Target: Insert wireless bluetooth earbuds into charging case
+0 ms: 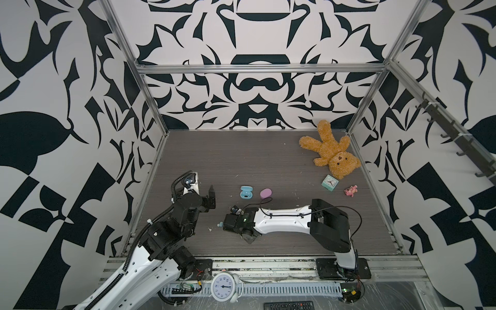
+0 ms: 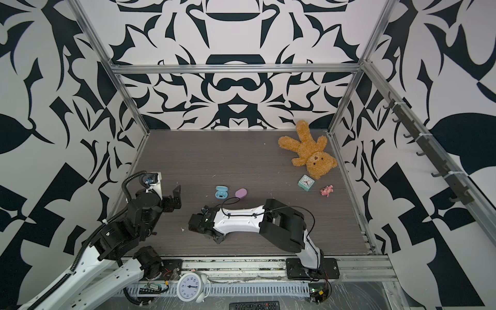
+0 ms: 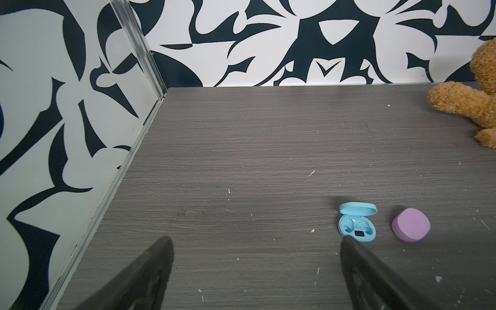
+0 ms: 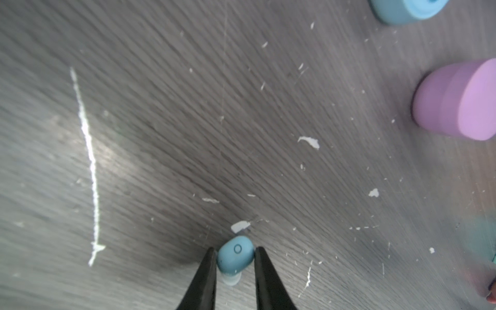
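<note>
The charging case [image 3: 357,227] stands on the table with its light blue lid raised; its wells look empty, though small in view. A light blue earbud [image 4: 236,254] lies on the tabletop between the narrow fingertips of my right gripper. The fingers come right up to its sides, and whether they press on it cannot be told. In the top left view that earbud [image 1: 220,224] shows just past the end of the right gripper. My left gripper stands open above the table's left part, nothing between its fingers. No second loose earbud is visible.
A purple round object [image 3: 411,224] sits close to the case's right side. Farther right are a teddy bear [image 1: 333,152], a small mint clock [image 1: 329,182] and a pink figure [image 1: 350,190]. The table's back left half is clear.
</note>
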